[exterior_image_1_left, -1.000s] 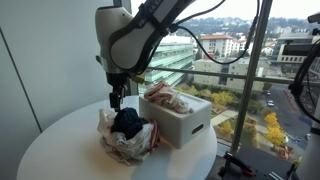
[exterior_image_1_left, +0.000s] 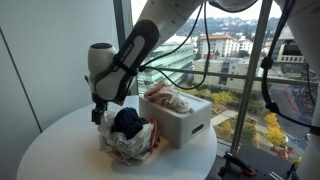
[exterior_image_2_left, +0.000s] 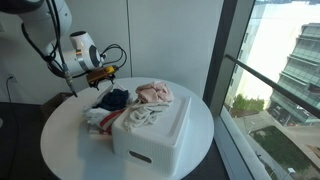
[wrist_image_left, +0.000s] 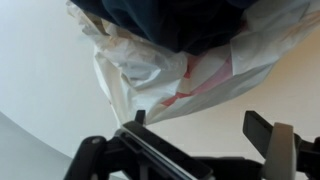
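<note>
A white plastic bag (exterior_image_1_left: 125, 152) with dark navy cloth (exterior_image_1_left: 127, 124) bunched on top lies on the round white table. In the wrist view the crumpled bag (wrist_image_left: 155, 75) and the dark cloth (wrist_image_left: 175, 20) fill the upper middle. My gripper (exterior_image_1_left: 99, 112) stands at the left side of the bag in exterior view 1, its fingers pointing down. The wrist view has the gripper with its two fingers wide apart, nothing held between them. The bag's edge lies just beyond the fingertips; whether they touch it I cannot tell.
A white bin (exterior_image_1_left: 185, 122) with pink and pale cloth (exterior_image_2_left: 152, 95) on it stands beside the bag. Bare white table (exterior_image_2_left: 70, 140) lies on the side away from the bin. A window is behind.
My gripper has moved left and lower, from above the bag's back to its left side. The bag, cloth and bin look unmoved.
</note>
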